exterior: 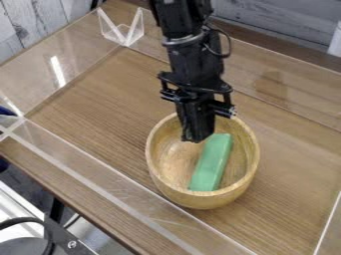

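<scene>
A round beige bowl (pixel 173 174) sits on the wooden table, with a green oblong object (pixel 210 162) lying in its right half. My black gripper (pixel 200 129) hangs from the top of the view over the back rim of the bowl, above the green object's upper end. It looks shut, with nothing visible between its fingers, though the tips are small and dark.
A clear plastic piece (pixel 120 25) stands at the back left. Dark cables run along the left edge and bottom left corner. The wooden table (pixel 74 110) is clear to the left and right of the bowl.
</scene>
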